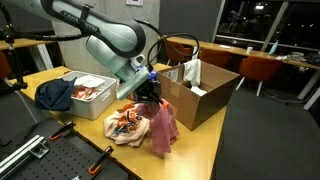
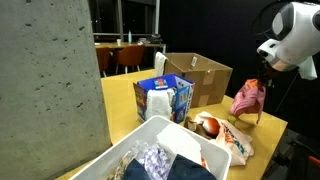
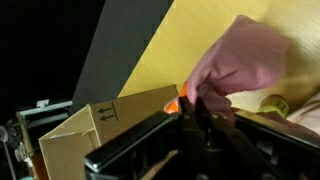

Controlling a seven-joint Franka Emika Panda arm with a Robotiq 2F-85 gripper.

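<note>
A pink cloth hangs from my gripper, which is shut on its upper part. In exterior view 2 the cloth dangles beneath the gripper, above the table's right side. From the wrist, the cloth spreads out from between the dark fingers. A pale, patterned cloth heap lies on the table beside the hanging cloth. Whether the pink cloth's lower end touches the table I cannot tell.
A large cardboard box stands behind the gripper, with white material inside. The white bin at the left holds clothes; a blue patterned box is near it. Bare table lies to the right.
</note>
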